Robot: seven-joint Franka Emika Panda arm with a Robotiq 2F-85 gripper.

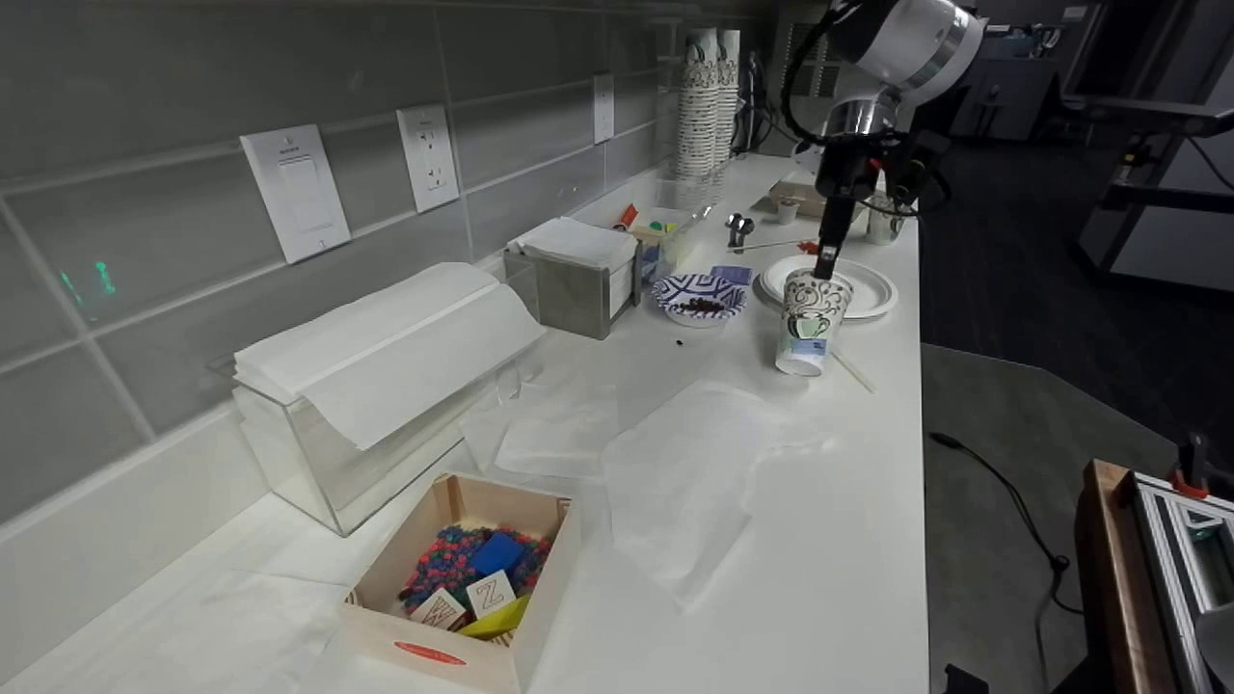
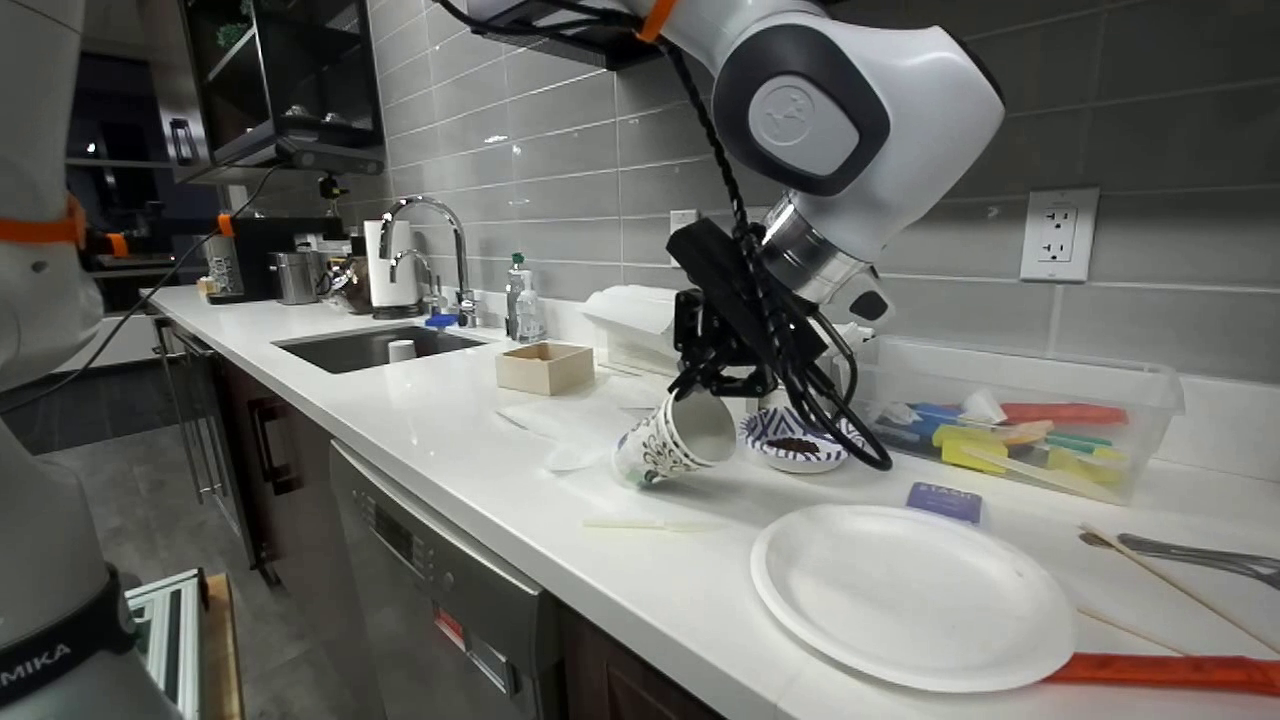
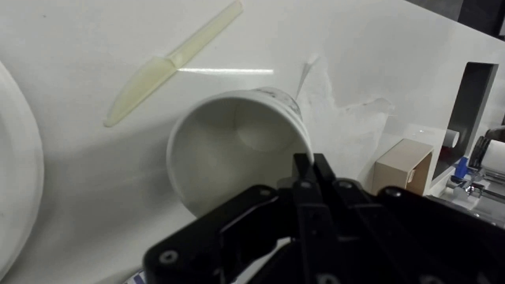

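Note:
A patterned paper cup [image 1: 815,317] is pinched at its rim by my gripper, which is shut on the cup's wall. In exterior view 2 the cup [image 2: 668,442] hangs tilted, its mouth turned toward that camera and its base low over the counter; whether the base touches cannot be told. Looking into the cup [image 3: 227,151] from the wrist, I see a pale inside with no contents showing. A patterned bowl [image 2: 794,439] with dark bits in it stands on the counter beside the cup, toward the wall.
A white plate [image 2: 912,588] and a pale plastic knife [image 3: 168,64] lie near the cup. Loose paper sheets [image 1: 694,474] cover part of the counter, with a wooden box [image 1: 538,601] of blocks beyond. A clear bin [image 2: 1020,432] stands along the wall.

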